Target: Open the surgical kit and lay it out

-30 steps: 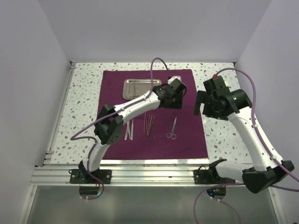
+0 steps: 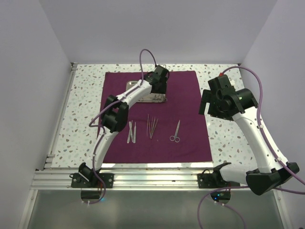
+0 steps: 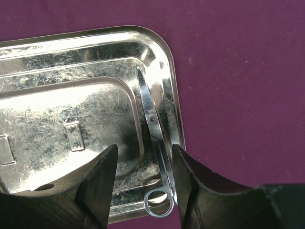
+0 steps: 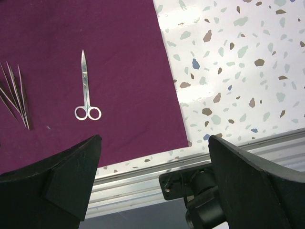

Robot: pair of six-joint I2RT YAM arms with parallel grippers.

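The metal tray [image 2: 151, 98] lies at the back of the purple cloth, partly covered by my left arm in the top view. One pair of scissors [image 3: 155, 129] rests along the tray's right side, its handle rings toward the near corner. Over that end, my left gripper is part open, with the scissors running between its fingers, closer to the right one; contact cannot be told. Another pair of scissors [image 4: 86, 90] lies on the cloth, beside tweezers [image 4: 19, 100] and long thin handles [image 2: 131, 132]. My right gripper hangs open and empty at the right.
The purple cloth [image 2: 183, 95] is bare right of the tray and in its front strip. White speckled tabletop [image 2: 221, 143] borders it on the right. A metal rail [image 2: 157, 179] runs along the front edge.
My left gripper has swung back and left, from the open cloth to over the tray's right side. The right arm has barely moved; the laid-out instruments stay put.
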